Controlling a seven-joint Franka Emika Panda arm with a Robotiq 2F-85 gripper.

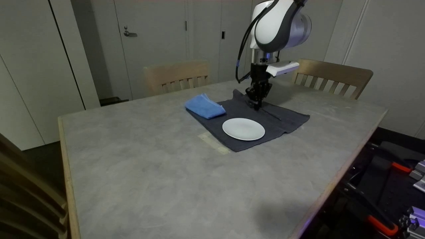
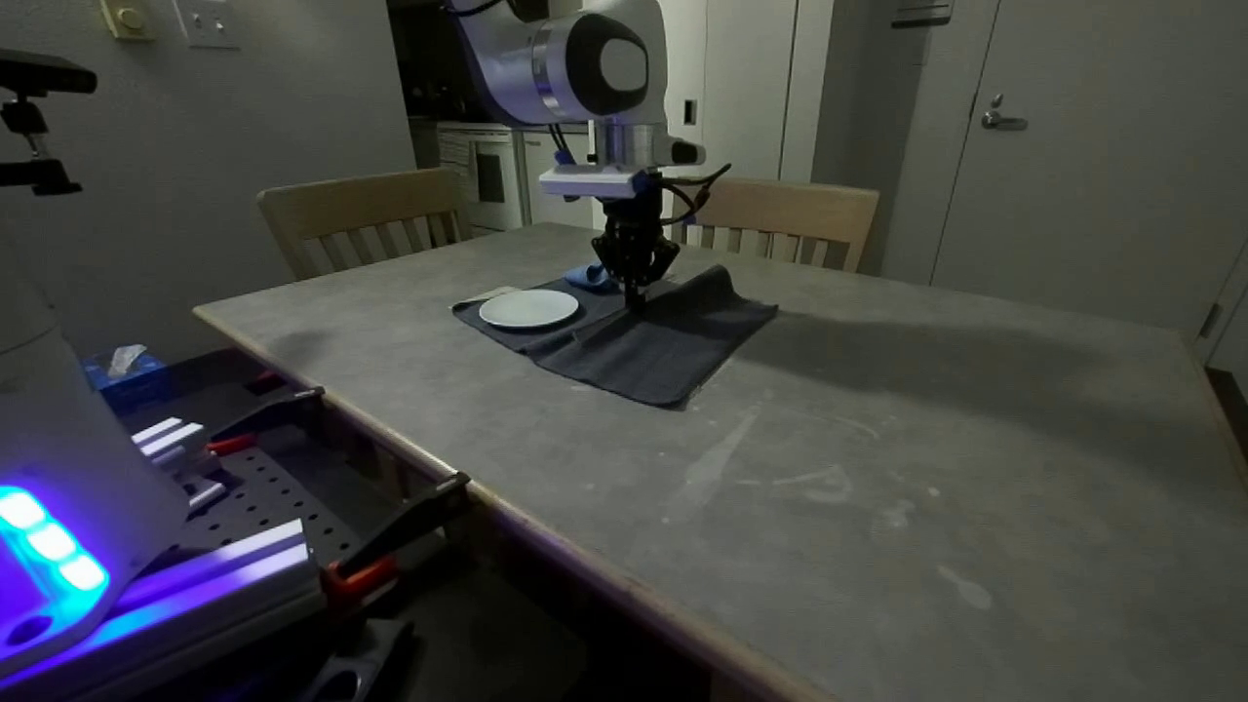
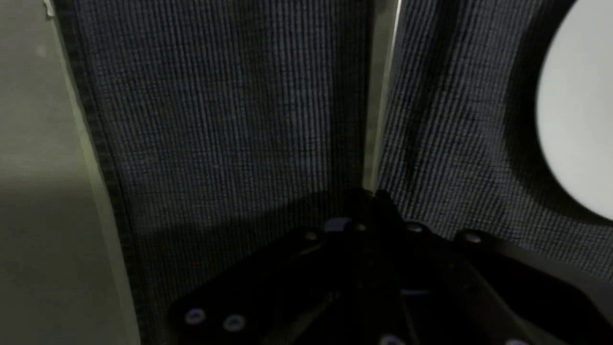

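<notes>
My gripper [image 1: 256, 107] points down at the dark grey cloth [image 1: 288, 121], its fingertips at cloth level. In the wrist view the gripper is shut on one end of a thin, flat metal utensil [image 3: 380, 74], which runs away from the fingertips over the cloth. Which kind of utensil it is, I cannot tell. Beside it the cloth is rucked into folds. A white round plate [image 1: 243, 129] rests on the cloth, apart from the gripper. Toward the cloth's far left corner lies a folded blue cloth [image 1: 205, 107].
Most of the grey table [image 1: 159, 171] is bare. Wooden chairs stand at its edges, one [image 1: 338, 75] behind the arm and another [image 1: 179, 75] at the back. Clamps and metal rails sit off the table's right edge in exterior view 1.
</notes>
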